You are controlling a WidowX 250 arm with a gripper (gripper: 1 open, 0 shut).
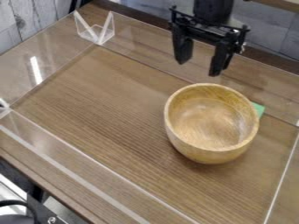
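A black gripper (201, 52) hangs at the top right of the camera view, its fingers apart and nothing visible between them. Below it sits a wide, empty tan wooden bowl (211, 122) on the wooden table (93, 131). A small green item (256, 109) lies just behind the bowl's right side, partly hidden by it.
A clear wire-like or plastic object (96, 26) stands at the back left. The left and front middle of the table are bare. A wall runs along the back, and black cabling shows at the bottom left corner.
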